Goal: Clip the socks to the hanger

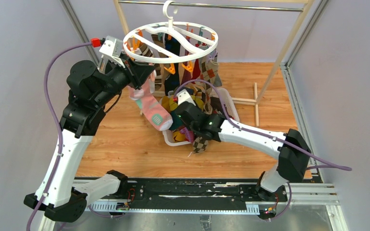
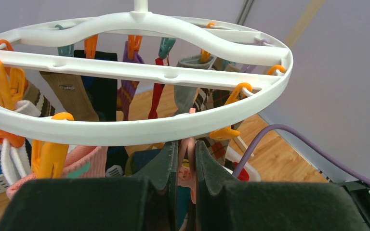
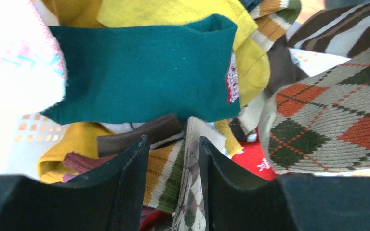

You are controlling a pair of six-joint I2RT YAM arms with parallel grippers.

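Observation:
The white round hanger with orange and teal clips carries several hanging socks. Just under its front rim my left gripper is shut on a pink clip; a pink sock hangs below that gripper in the top view. My right gripper is low over the basket of socks, part open, with a checked sock between or just behind its fingers; whether it grips it I cannot tell. A teal sock and an argyle sock lie around it.
The white basket stands on the wooden floor inside a wooden rack with a metal rail. Bare floor is free left and front of the basket. Walls close in on both sides.

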